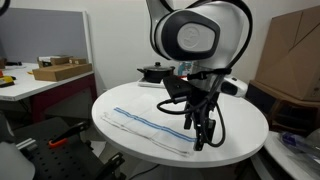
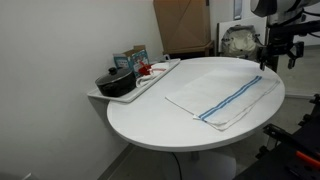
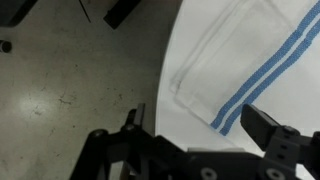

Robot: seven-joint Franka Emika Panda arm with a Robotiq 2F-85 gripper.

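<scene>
A white towel (image 1: 150, 128) with blue stripes lies flat on the round white table (image 1: 235, 140), close to its near edge. In exterior view 2 the same towel (image 2: 215, 92) stretches along the table's edge. My gripper (image 1: 204, 136) points down by the towel's right end and holds nothing. Its black fingers stand wide apart in the wrist view, where the gripper has the towel's corner and blue stripes (image 3: 265, 75) ahead of it. Whether the fingertips touch the tabletop cannot be told.
A black pot (image 2: 115, 81) stands on a tray at the table's far side, beside a reddish cloth (image 2: 155, 71) and a box (image 2: 133, 60). Most of the tabletop is bare. Past the table's edge lies grey floor (image 3: 80, 110).
</scene>
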